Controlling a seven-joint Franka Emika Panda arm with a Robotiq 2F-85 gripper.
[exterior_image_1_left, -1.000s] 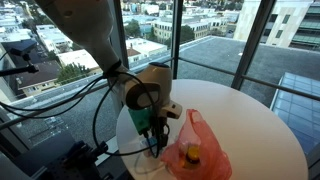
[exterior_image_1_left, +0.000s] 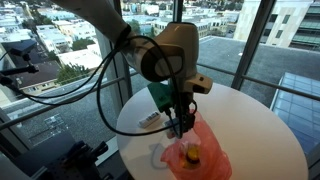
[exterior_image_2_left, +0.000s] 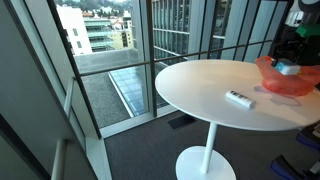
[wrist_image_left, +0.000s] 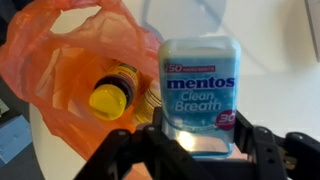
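A mentos pack (wrist_image_left: 200, 95) with a clear-and-blue label stands upright in the wrist view, and my gripper is shut on it. In exterior view 1 the gripper (exterior_image_1_left: 180, 126) is above the left part of an orange translucent plastic bag (exterior_image_1_left: 205, 140). The bag (wrist_image_left: 85, 65) lies open below the pack in the wrist view. A dark bottle with a yellow cap (wrist_image_left: 107, 98) is inside it, with another container (wrist_image_left: 150, 100) beside that, partly hidden by the pack. In exterior view 2 the pack (exterior_image_2_left: 288, 68) appears at the bag's (exterior_image_2_left: 285, 84) upper opening; exact height cannot be told.
A white item (exterior_image_1_left: 152, 119) lies on the round white table (exterior_image_1_left: 250, 120), left of the bag; exterior view 2 shows the same white item (exterior_image_2_left: 240, 98) near the table's edge. Much of the tabletop is bare. Windows surround the far side.
My gripper has risen and moved right, from low beside the bag to over its left part, carrying the pack. The white item on the table has come into view. The bag looks unmoved.
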